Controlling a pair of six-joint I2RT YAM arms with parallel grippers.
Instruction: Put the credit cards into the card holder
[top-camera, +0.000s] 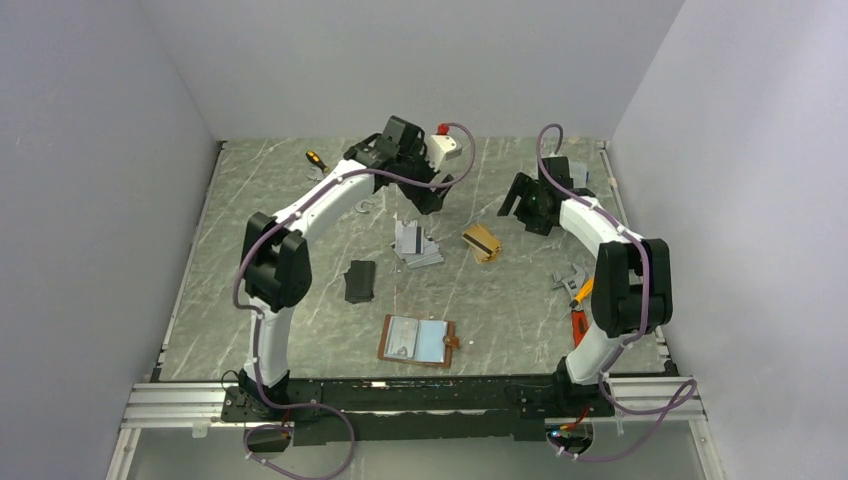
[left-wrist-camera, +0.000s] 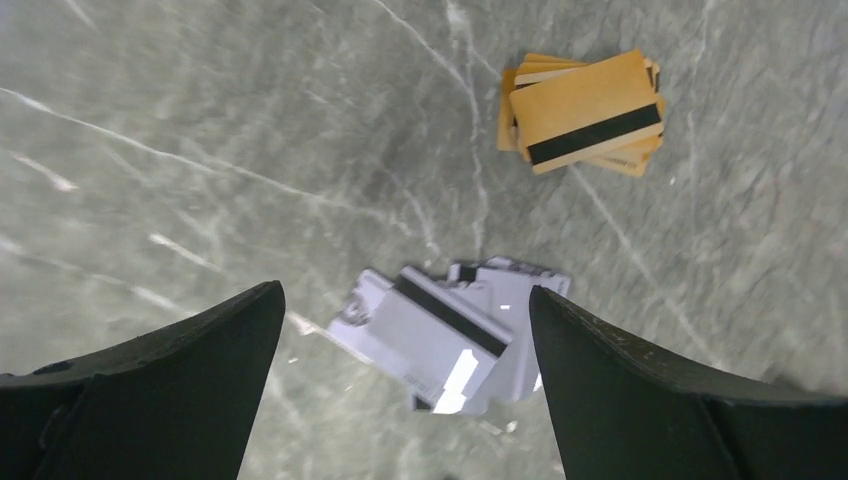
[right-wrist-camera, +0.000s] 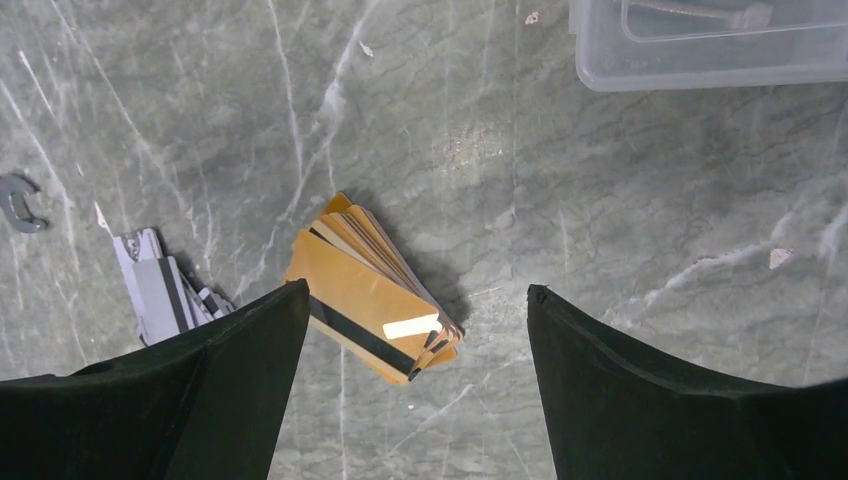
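A fanned pile of silver cards (top-camera: 412, 240) (left-wrist-camera: 435, 335) lies mid-table, with a stack of gold cards (top-camera: 481, 243) (left-wrist-camera: 585, 105) (right-wrist-camera: 355, 300) to its right. A dark grey stack (top-camera: 359, 281) lies lower left. The open brown card holder (top-camera: 449, 343) with clear and light blue inserts is at the front edge. My left gripper (top-camera: 433, 192) is open above and behind the silver cards, nothing between its fingers. My right gripper (top-camera: 515, 202) is open above and to the right of the gold cards, also empty.
A clear plastic case (right-wrist-camera: 700, 65) sits at the back right. An adjustable wrench (top-camera: 569, 281) and red-handled tool (top-camera: 579, 325) lie along the right side; a screwdriver (top-camera: 316, 160) and spanners are at back left. The front middle around the holder is fairly clear.
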